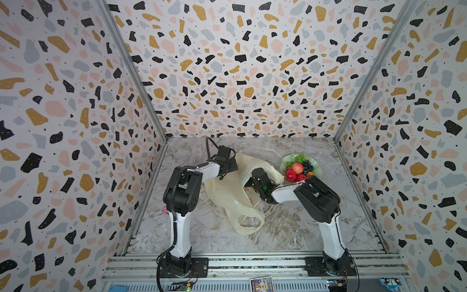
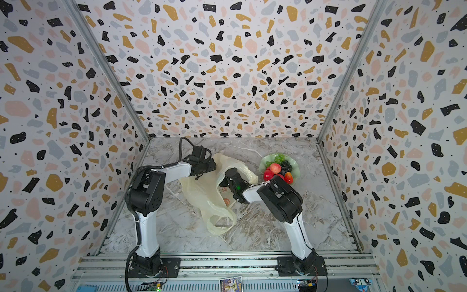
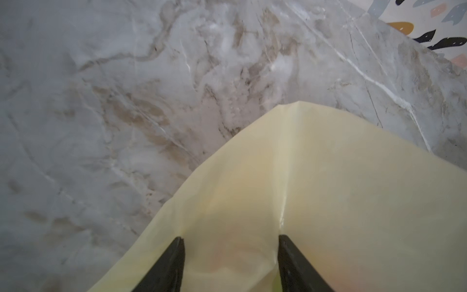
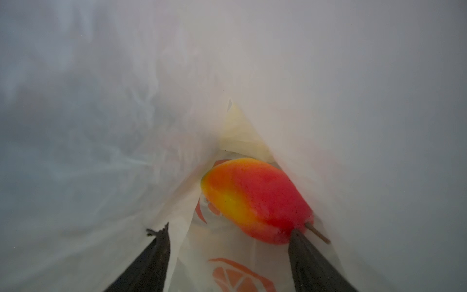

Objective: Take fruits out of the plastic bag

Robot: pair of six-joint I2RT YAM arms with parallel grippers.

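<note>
A pale, translucent plastic bag [image 1: 228,199] lies crumpled mid-table. My left gripper is over the bag's back-left part, part open, with its fingertips at the plastic [image 3: 340,194]; whether it pinches any cannot be told. Inside the bag, in the right wrist view, lies a red-yellow mango [image 4: 255,199] with a stem, just ahead of my right gripper, which stands open and empty between the bag's walls.
A light green bowl [image 1: 317,170] of fruits, with grapes, red fruits and an orange one, stands at the back right, beside my right arm. The table [image 1: 180,228] is bare at the front right and far right.
</note>
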